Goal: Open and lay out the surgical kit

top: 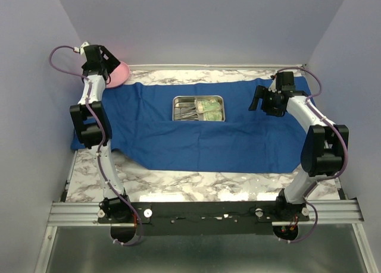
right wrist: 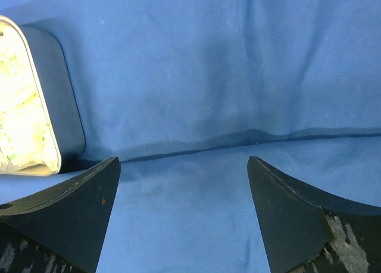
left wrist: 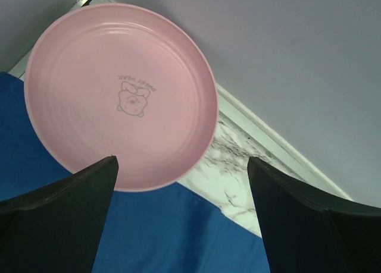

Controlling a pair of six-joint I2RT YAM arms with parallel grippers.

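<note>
A metal tray [top: 174, 110] stands near the middle of the blue cloth [top: 226, 151]. Several metal instruments [top: 186, 112] lie in its left part, and greenish-white packets [top: 209, 109] fill the right. In the far left corner, my left gripper [top: 107, 65] hangs over a pink plate [top: 122, 75]; the left wrist view shows that plate [left wrist: 125, 148] empty, with the fingers [left wrist: 95, 195] wide apart and nothing between them. My right gripper [top: 266, 99] is open above bare cloth, right of the tray. Only the tray's side [right wrist: 53, 88] shows in the right wrist view.
The cloth is spread out, with a fold line running across it and a bent lower left edge. Marble table [top: 196, 187] shows along front and back. Walls rise close behind and left of the plate. Cloth in front of the tray is clear.
</note>
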